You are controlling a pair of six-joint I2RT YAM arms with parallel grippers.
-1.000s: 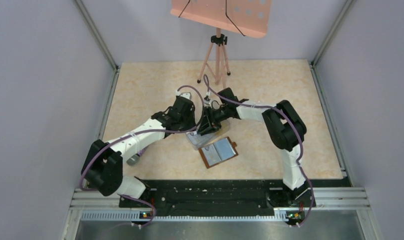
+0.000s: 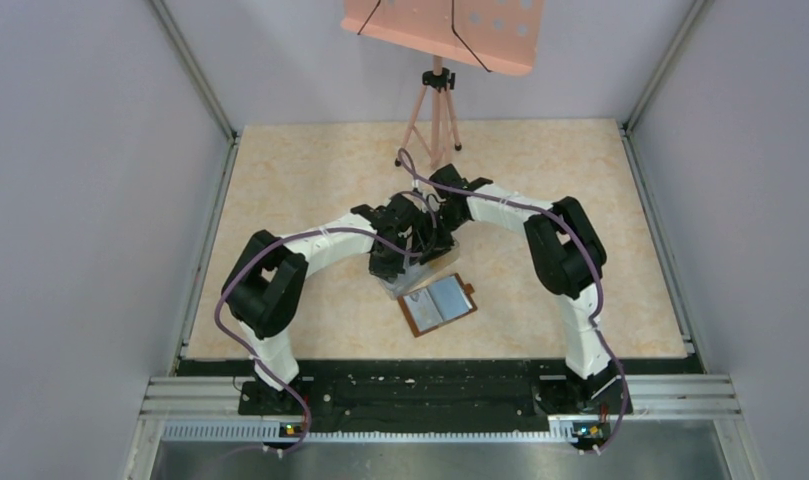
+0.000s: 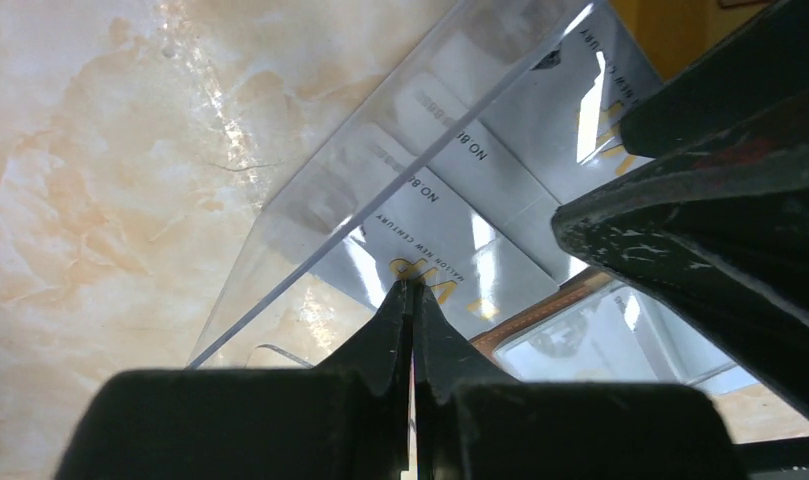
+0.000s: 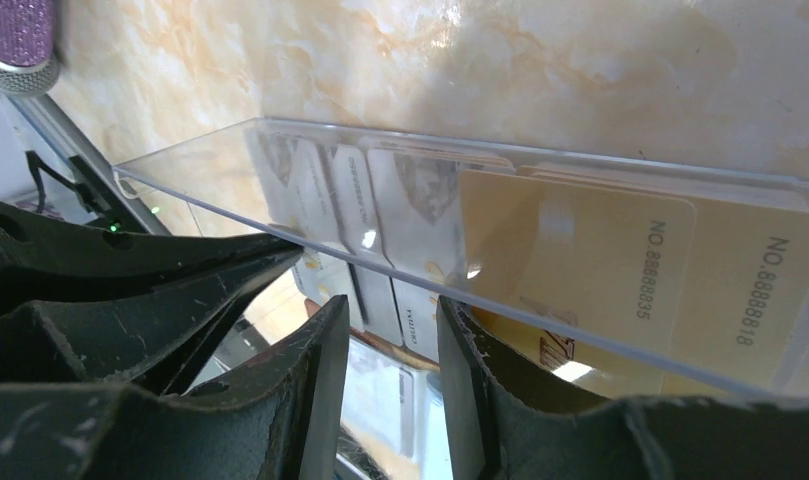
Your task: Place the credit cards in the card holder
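Observation:
A clear box (image 3: 310,235) holds silver cards (image 3: 440,250) at one end and gold cards (image 4: 580,250) at the other. Over the silver end, my left gripper is shut, with nothing showing between its fingers; its tips overlap a silver card in view, and whether they touch it I cannot tell. My right gripper stands open close beside it, above the border between silver and gold cards. The brown card holder (image 2: 437,303) lies open just in front of the box, its clear pockets (image 4: 378,398) facing up. In the top view both grippers hide much of the box.
A purple microphone (image 4: 18,35) lies off to the left side. At the back stands a pink tripod stand (image 2: 440,115). The two grippers are very close together over the box. Bare table (image 2: 570,270) extends on the right.
My left arm has swung right and its gripper has come over the silver end of the box. The right gripper has shifted slightly back and right. The card holder has stayed put.

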